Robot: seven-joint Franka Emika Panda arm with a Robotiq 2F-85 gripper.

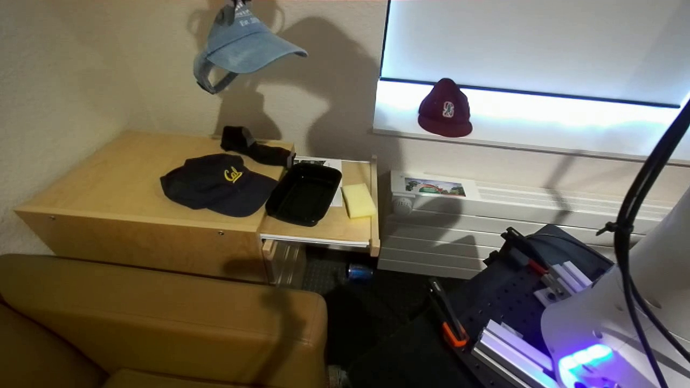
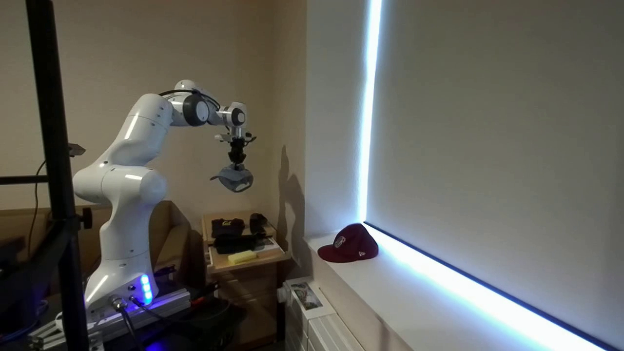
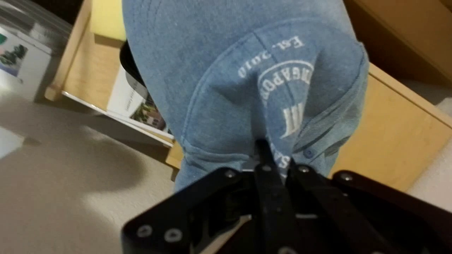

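Note:
A light-blue denim cap [image 1: 249, 45] with white lettering hangs in the air, well above the wooden cabinet. My gripper is shut on the cap's crown fabric, which bunches between the fingers in the wrist view. In the second exterior view the arm holds the blue cap [image 2: 235, 178] high over the cabinet. On the cabinet top lies a dark navy cap [image 1: 216, 184] with yellow "Cal" lettering. A maroon cap [image 1: 446, 109] rests on the windowsill, also seen in the second exterior view.
An open drawer unit beside the cabinet top bears a black tray [image 1: 304, 194] and a yellow sponge [image 1: 359, 200]. Black socks [image 1: 255, 147] lie behind the navy cap. A tan sofa [image 1: 194, 304] stands in front. The cabinet top's left part [image 1: 97, 178] is clear.

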